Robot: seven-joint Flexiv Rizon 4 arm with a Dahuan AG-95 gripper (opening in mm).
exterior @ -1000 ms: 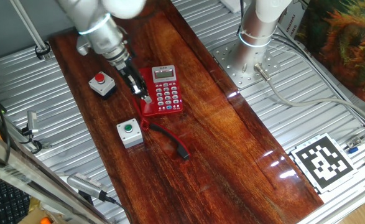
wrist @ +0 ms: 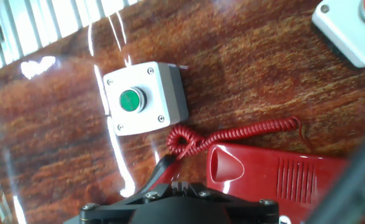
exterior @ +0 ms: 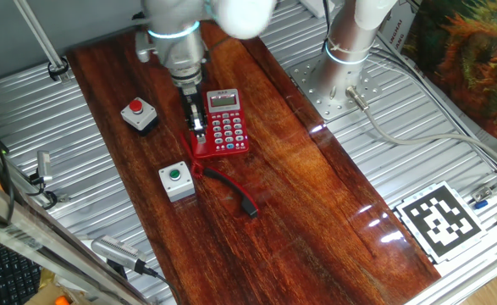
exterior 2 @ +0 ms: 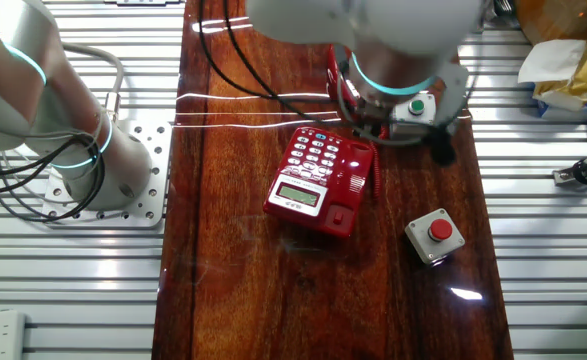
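Observation:
A red desk phone [exterior: 223, 127] with a grey keypad and a small display lies on the wooden table. Its red and black handset [exterior: 231, 188] is off the base, resting on the table beside it. My gripper [exterior: 200, 135] points down over the phone's cradle side. In the wrist view the fingertips of the gripper stand together, with nothing seen between them. Part of the handset [wrist: 165, 169] shows just beyond them, the rest hidden by the gripper. A coiled red cord [wrist: 250, 130] runs beside the phone's base [wrist: 281, 174].
A white box with a green button [exterior: 176, 180] stands close to the handset. Another box with a red button [exterior: 138, 113] sits near the table's edge. The near part of the wooden table [exterior: 290, 246] is clear. A marker board [exterior: 439, 222] lies at the right.
The arm has swung rightward in exterior view 1 and turned more upright, while the fingertips stay over about the same part of the phone. Phone, handset and button boxes have not moved.

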